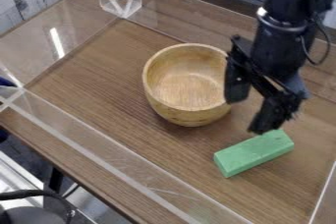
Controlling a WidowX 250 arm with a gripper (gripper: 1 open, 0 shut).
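My gripper (256, 95), dark grey and black with fingers apart, hangs open in the right half of the camera view, just right of a round wooden bowl (171, 92) and above a green block (254, 152). The bowl's visible inside is empty. The green block lies at an angle on the wooden table at the lower right, clear of the bowl.
The wooden table (92, 105) has free room left of and below the bowl. A small clear plastic object (121, 2) stands at the back left. The table's edges run along the left and right.
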